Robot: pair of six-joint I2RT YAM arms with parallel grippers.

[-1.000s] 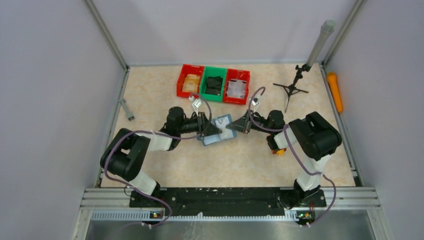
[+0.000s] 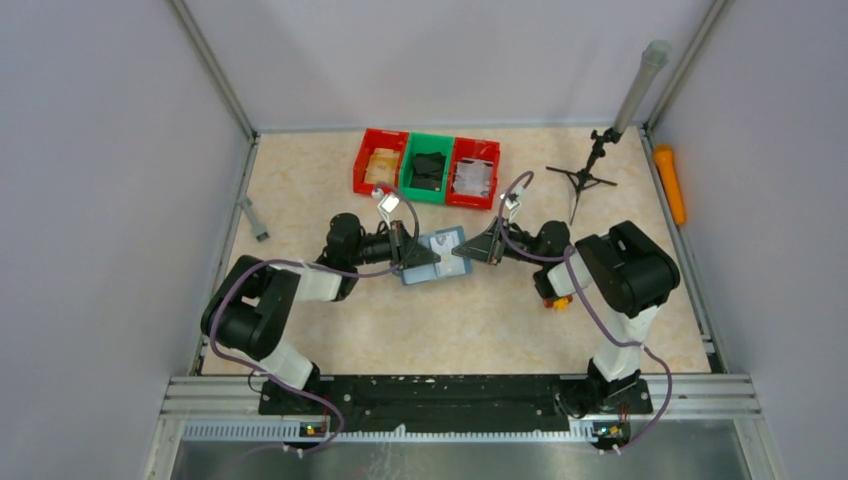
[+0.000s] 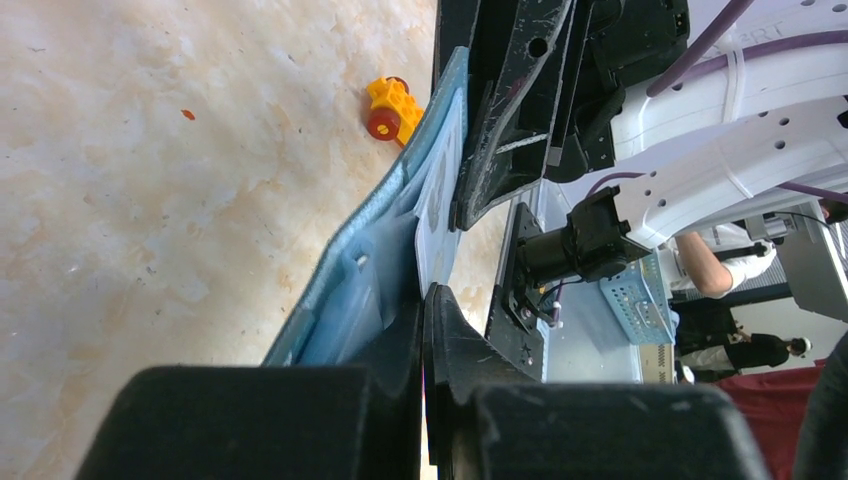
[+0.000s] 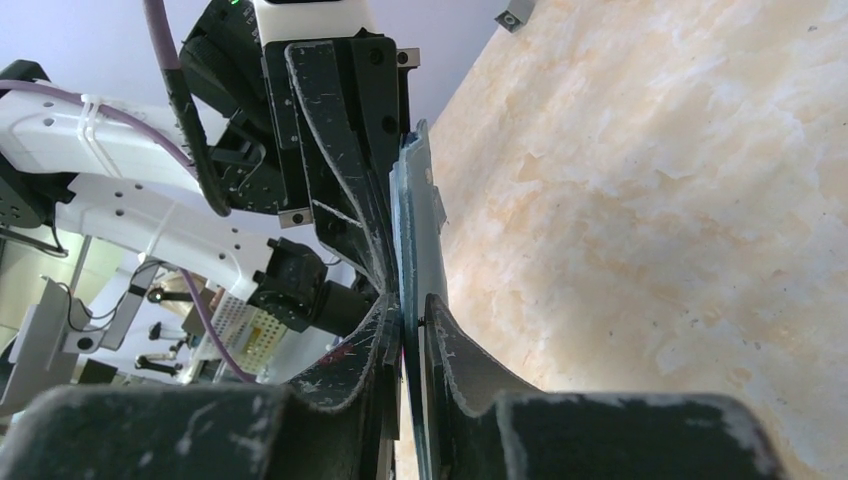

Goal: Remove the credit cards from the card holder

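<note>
The light blue card holder (image 2: 418, 275) is held up between the two grippers at the table's middle. In the left wrist view its open pocket (image 3: 375, 270) shows a pale card (image 3: 438, 200) along one side. My left gripper is shut at that card's near edge; whether the edge is between the fingertips is hard to tell. My right gripper has the holder's thin edge between its fingers, close around it. In the top view both grippers point at each other over the holder.
Red (image 2: 362, 175) and green (image 2: 427, 198) bins with contents stand behind. A yellow toy (image 3: 393, 105) lies under the right arm. A tripod (image 2: 583, 177) stands back right, an orange cylinder (image 2: 670, 185) along the right edge. The front table is clear.
My left gripper and the card holder have shifted slightly toward the back over the last second. The right arm looks nearly still.
</note>
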